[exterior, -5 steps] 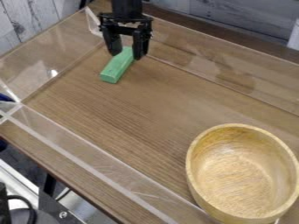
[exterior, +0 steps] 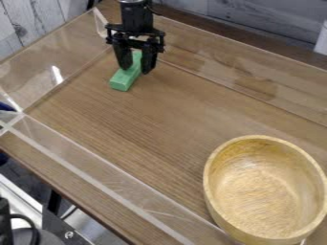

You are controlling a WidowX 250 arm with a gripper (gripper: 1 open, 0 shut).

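Observation:
A green rectangular block (exterior: 122, 78) lies on the wooden table in the upper middle. The black gripper (exterior: 134, 48) is over the block's upper end, its dark fingers reaching down on either side of it. Whether the fingers touch or hold the block is too small to tell.
A large round cream bowl (exterior: 262, 187) stands at the lower right. The middle and lower left of the wooden surface (exterior: 141, 153) are clear. Dark cables or objects lie at the lower-left edge.
The gripper has moved slightly down over the block, covering more of its upper end. The block's visible position is about the same.

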